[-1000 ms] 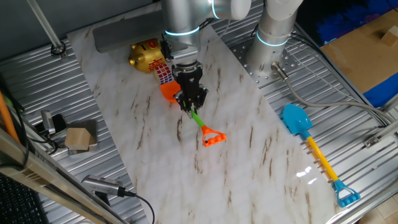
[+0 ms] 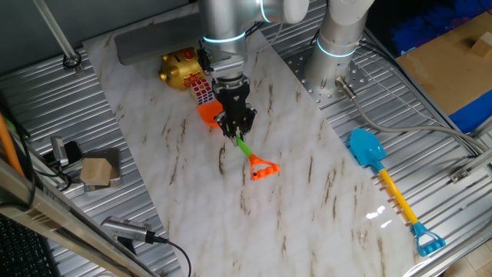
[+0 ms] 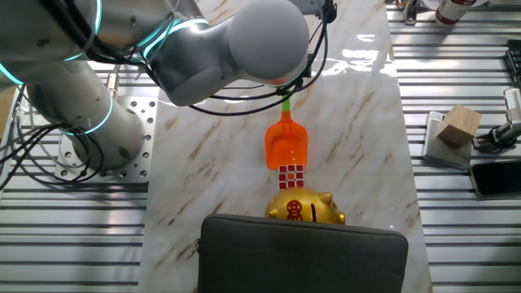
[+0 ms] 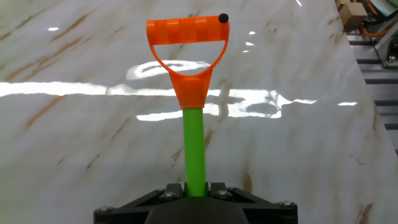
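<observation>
An orange toy shovel with a green shaft lies under my arm. Its handle (image 4: 191, 87) points away from the gripper in the wrist view, and its orange blade (image 3: 286, 145) shows in exterior view 2. At the bottom of the wrist view my gripper is shut on the green shaft (image 4: 194, 146), a finger on either side. From exterior view 1, the gripper (image 2: 237, 132) covers the middle of the shovel, with the orange handle (image 2: 264, 168) to its lower right. Whether the shovel touches the table is hard to tell.
Close beyond the blade stand a Rubik's cube (image 3: 291, 177) and a golden piggy bank (image 3: 305, 205), with a dark grey case (image 3: 301, 254) behind them. A blue and yellow shovel (image 2: 392, 188) lies on the slatted metal at right. The marble tabletop (image 2: 254, 231) is clear toward the front.
</observation>
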